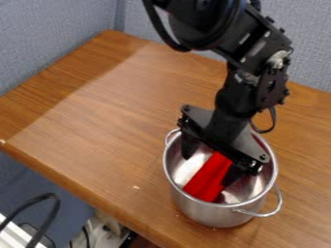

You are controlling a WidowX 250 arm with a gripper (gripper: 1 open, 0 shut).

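A steel pot (pixel 193 206) with wire handles stands on the wooden table at the lower right. Inside it lie a red object (pixel 208 179) and a white object (pixel 193 165). My black gripper (pixel 218 155) is down at the pot's mouth, over these objects, and partly hides the inside. Its fingers stand apart; whether they touch the objects is unclear.
The bare wooden table (pixel 91 97) stretches to the left and back, against grey panels. Black cables (pixel 39 203) lie off the table's edge at the lower left.
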